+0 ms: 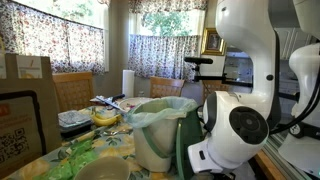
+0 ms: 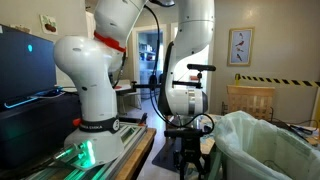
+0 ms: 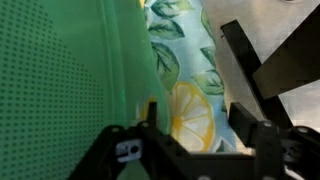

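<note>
My gripper points down over the lemon-print tablecloth [image 3: 187,60], fingers apart, only cloth showing between them. Its left finger [image 3: 151,142] overlaps the edge of a green mesh-textured panel [image 3: 60,80] that fills the left of the wrist view; whether they touch I cannot tell. Exterior view 1 has that green panel [image 1: 187,145] upright between the arm and a white bin [image 1: 150,152] with a pale green liner [image 1: 162,111]. Exterior view 2 shows the gripper [image 2: 187,160] low beside the bin [image 2: 235,155], its fingertips partly dark and unclear.
A dark brown block-like object [image 3: 292,70] lies at the right of the wrist view. Exterior view 1 also shows a beige bowl [image 1: 104,169], green packets [image 1: 78,154], yellow bananas [image 1: 105,116] and a large cardboard box [image 1: 25,120] on the crowded table.
</note>
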